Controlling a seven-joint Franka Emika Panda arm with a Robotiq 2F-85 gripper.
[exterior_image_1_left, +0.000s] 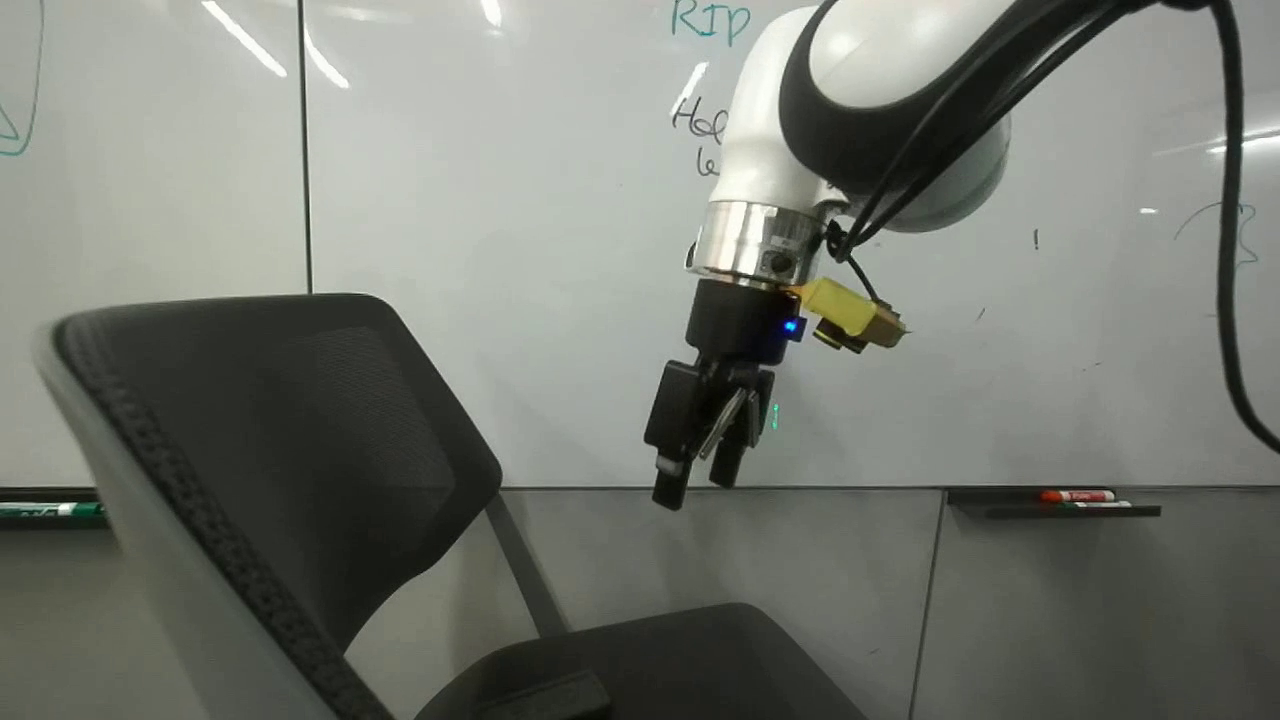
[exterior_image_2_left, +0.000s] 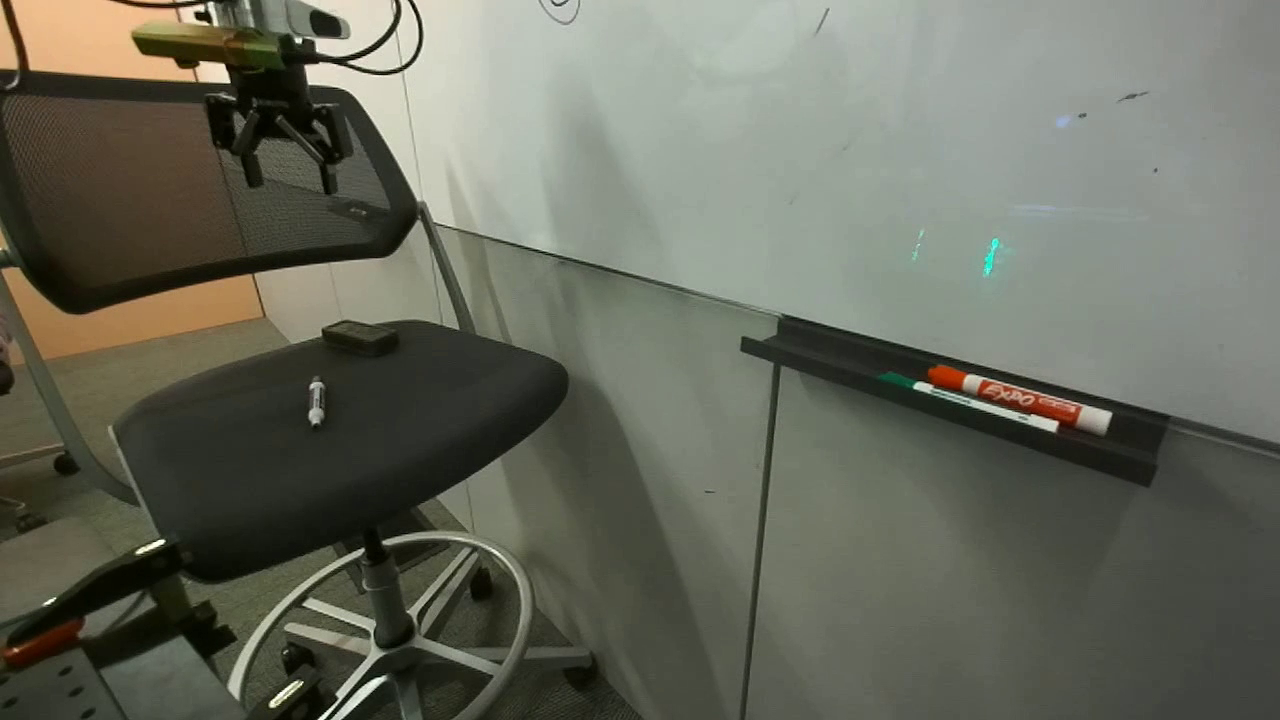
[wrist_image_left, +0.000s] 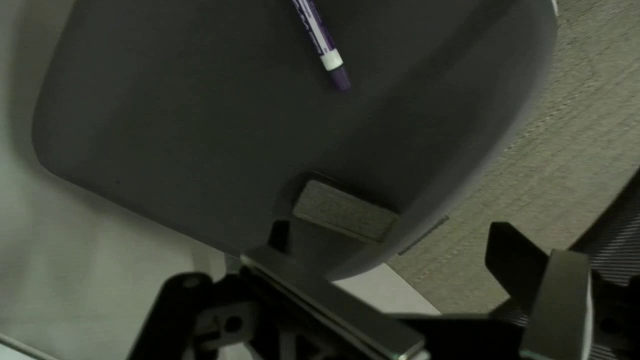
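Note:
My gripper (exterior_image_1_left: 696, 480) hangs in the air above the chair seat, its fingers apart and nothing between them. In the second exterior view the open gripper (exterior_image_2_left: 290, 180) is in front of the mesh backrest, well clear of the seat. On the dark chair seat (exterior_image_2_left: 468, 396) lies a white and purple marker (exterior_image_2_left: 317, 402), and behind it a dark eraser (exterior_image_2_left: 360, 337). The wrist view shows the marker (wrist_image_left: 321, 41) near the top edge, cut off there. The eraser (wrist_image_left: 345, 210) lies nearer my fingers, close to the seat's edge.
A whiteboard (exterior_image_1_left: 504, 240) stands behind my arm, with writing near its top. Its ledge (exterior_image_2_left: 780, 352) carries a red marker (exterior_image_2_left: 1020, 396) and a thin green-capped marker (exterior_image_2_left: 984, 408). The chair backrest (exterior_image_1_left: 264, 444) rises at the left. Open air surrounds the gripper.

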